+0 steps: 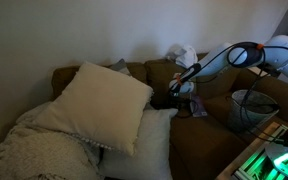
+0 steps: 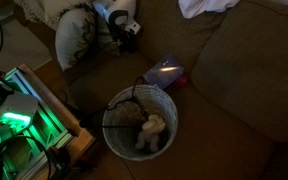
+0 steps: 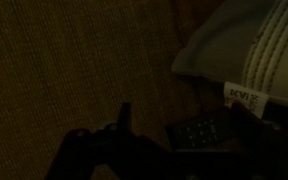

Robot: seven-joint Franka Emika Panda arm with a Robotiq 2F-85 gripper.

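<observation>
My gripper points down over the brown sofa seat (image 3: 54, 80), its dark fingers apart. A dark, flat object with small buttons, like a remote (image 3: 199, 132), lies ahead of the gap between them. Beside it a grey cushion (image 3: 219, 50) with a white tag (image 3: 246, 98) fills the upper right of the wrist view. From outside, the gripper (image 1: 174, 100) is low by the sofa back, right of the pale pillows (image 1: 109, 105). Shadow hides its fingertips there, and the remote cannot be made out in either exterior view.
A woven basket (image 2: 110, 128) with a pale plush toy (image 2: 152, 130) inside stands on the sofa. Behind it lies a bluish flat item (image 2: 164, 70). White cloth (image 1: 186, 55) hangs over the backrest. The seat right of the basket is clear.
</observation>
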